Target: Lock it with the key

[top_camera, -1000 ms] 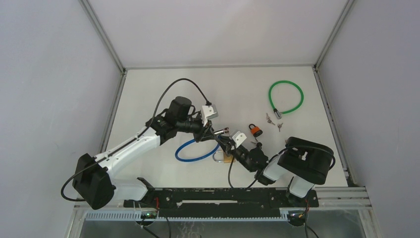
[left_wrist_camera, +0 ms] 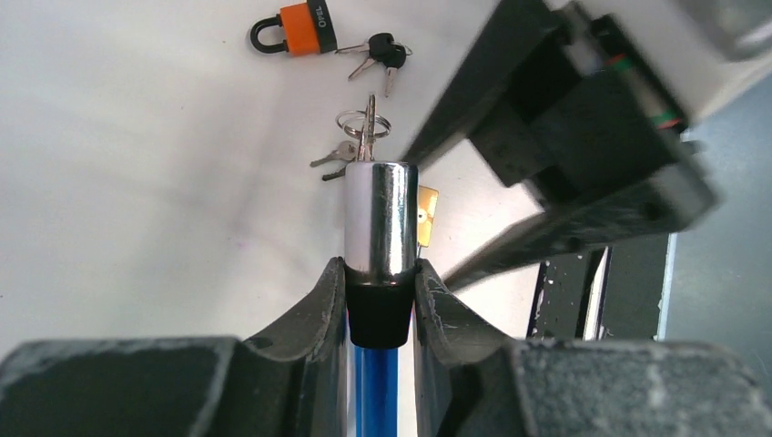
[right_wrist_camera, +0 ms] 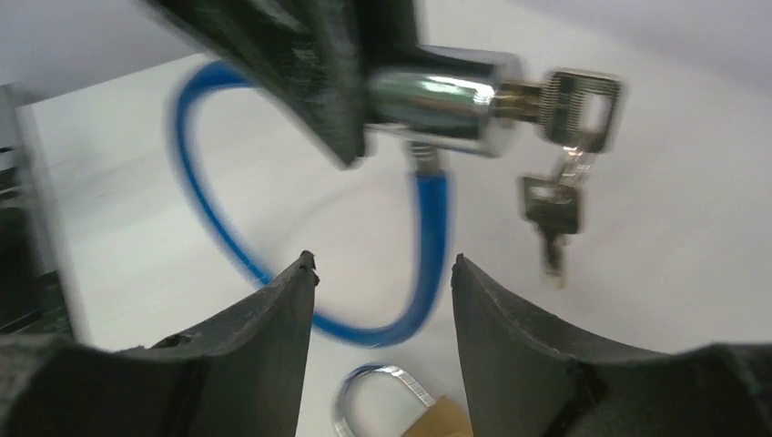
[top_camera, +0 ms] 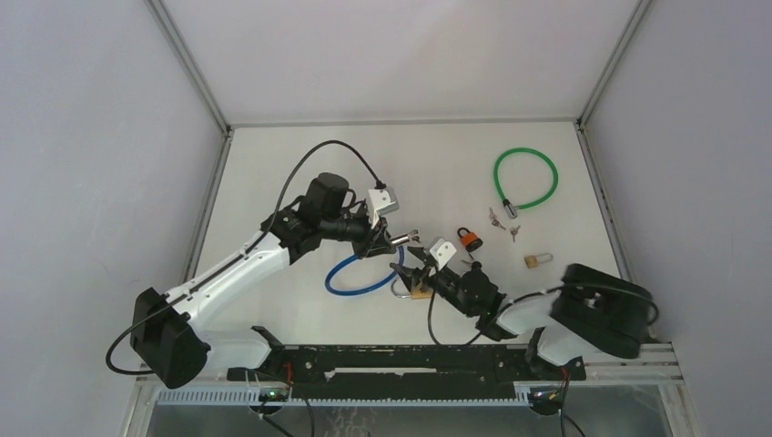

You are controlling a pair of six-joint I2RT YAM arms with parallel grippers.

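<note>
The blue cable lock's silver cylinder [left_wrist_camera: 382, 218] stands upright in the left wrist view, my left gripper shut around its dark collar. In the right wrist view a key [right_wrist_camera: 594, 107] is in the cylinder's end, and a second key [right_wrist_camera: 551, 211] hangs from it on a ring. The blue cable [right_wrist_camera: 431, 246] loops down behind. My right gripper is open, its fingers apart and nothing gripped between them; the cable and cylinder are beyond it. From above, the right gripper is just below and right of the cylinder.
A brass padlock [top_camera: 421, 294] lies beneath the right gripper. Close by are an orange padlock [top_camera: 470, 240] and keys. A green cable lock [top_camera: 554, 173], more keys [top_camera: 494, 218] and another brass padlock [top_camera: 539, 259] lie to the right. The table's back left is clear.
My right gripper has opened, and its arm has swung, the elbow moving right and toward the front. The left arm and the cylinder have shifted only slightly.
</note>
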